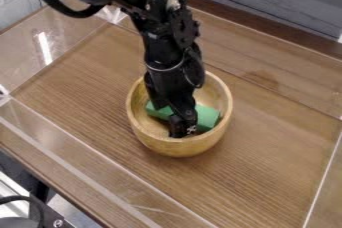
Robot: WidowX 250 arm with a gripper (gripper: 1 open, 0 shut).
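A light wooden bowl (179,144) stands on the wooden tabletop. Inside it lies a green object (205,115). The black arm reaches down from the top into the bowl, and its gripper (182,123) is at the green object, partly covering it. Whether the fingers are closed on the object cannot be told from this view.
The wooden table (267,172) is clear to the right and left of the bowl. A pale wall (267,2) runs along the back. Cables and a white item show at the lower left, beyond the table's edge.
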